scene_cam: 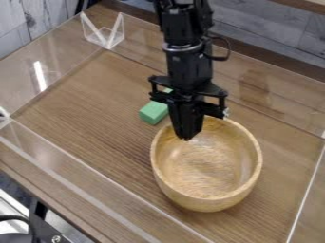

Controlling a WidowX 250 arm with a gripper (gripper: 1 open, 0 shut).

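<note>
My black gripper [187, 128] points down over the back rim of a beige round bowl [208, 176]; it looks shut, with nothing visible between its fingers. The bowl appears empty. A green block [154, 112] lies on the wooden table just behind and left of the bowl, partly hidden by the arm.
Bare table [76, 123] stretches to the left and right of the bowl. A clear plastic piece [105, 31] sits at the back left. A dark cable lies at the bottom left corner.
</note>
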